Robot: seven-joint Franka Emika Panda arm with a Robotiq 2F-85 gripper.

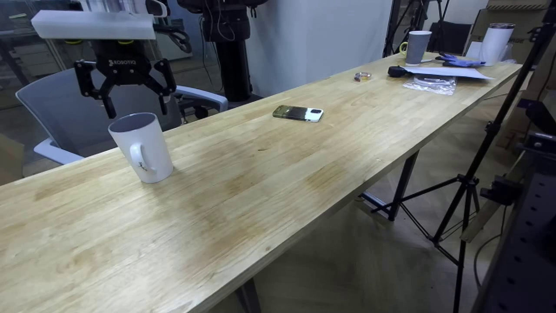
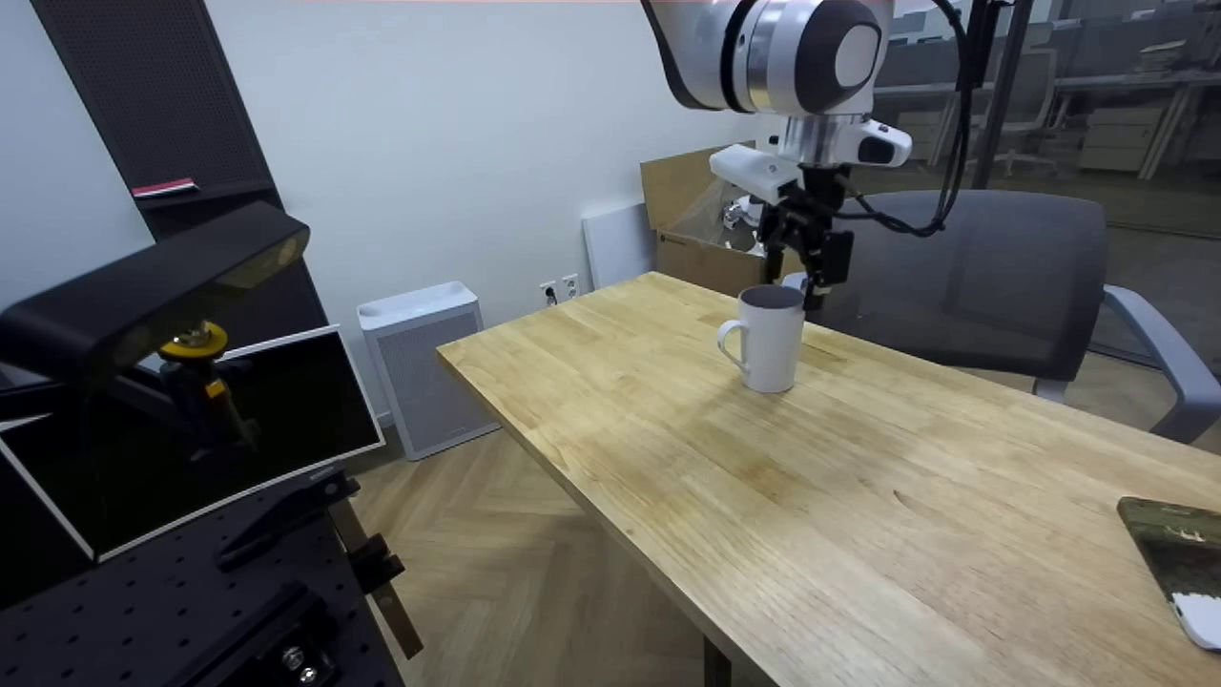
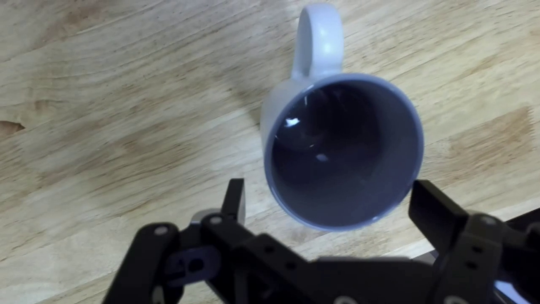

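A white mug [image 1: 150, 154] with a dark grey inside stands upright on the wooden table, near its chair-side edge. My gripper [image 1: 138, 110] is open, its fingers spread wide and pointing down, just above and behind the mug. Seen from the wrist, the mug [image 3: 344, 152] is empty and its handle points away from the gripper. One finger [image 3: 235, 200] is off to the left of the rim, the other close by the rim's lower right. In the second exterior view the mug [image 2: 773, 343] partly hides the gripper's tips.
A phone [image 1: 298, 113] lies on the table to the right of the mug. Farther off are a roll of tape [image 1: 362, 76], a grey cup [image 1: 418, 48], a white tumbler [image 1: 496, 44] and blue gloves [image 1: 458, 61]. A chair [image 2: 973, 281] stands behind the edge. The table's front is bare.
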